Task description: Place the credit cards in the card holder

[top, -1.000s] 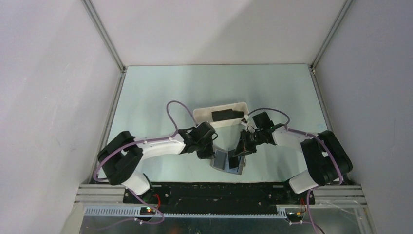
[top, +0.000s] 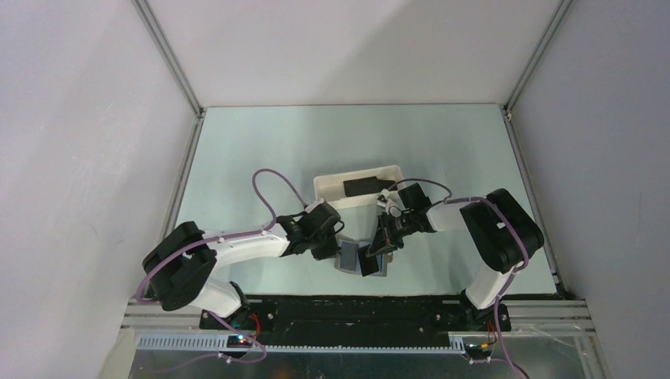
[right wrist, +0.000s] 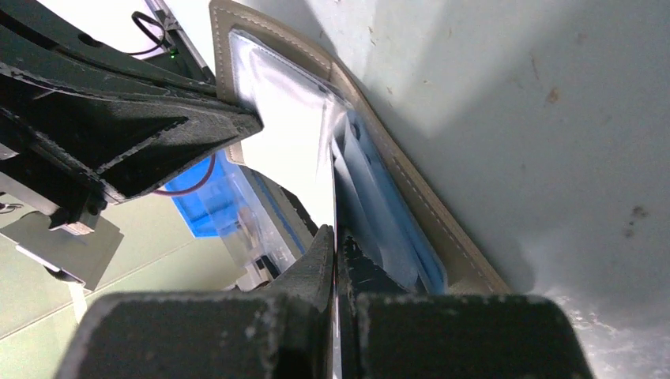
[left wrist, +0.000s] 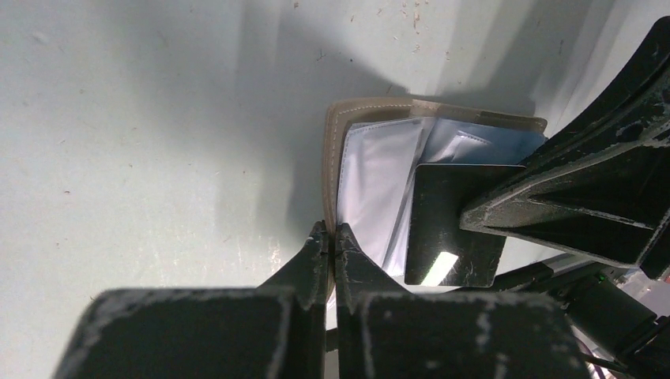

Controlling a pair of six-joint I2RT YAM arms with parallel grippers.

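The card holder (top: 348,257) lies spread open at the front middle of the table, with a brown stitched border and clear sleeves. My left gripper is shut on its left border. A black card (left wrist: 454,213) lies over the sleeves on the right part of the holder, and my right gripper (top: 372,251) is shut on it. In the right wrist view the card is edge-on, a thin line between the fingers of the right gripper. Whether its leading edge is inside a sleeve, I cannot tell.
A white tray (top: 328,189) holding more black cards (top: 362,186) stands behind the holder. The table's front edge runs close in front of the holder. Bare table lies at the back and on both sides.
Over the last second my left gripper and the holder have shifted left. My right gripper has moved left and down with the black card, going slightly further left than the holder.
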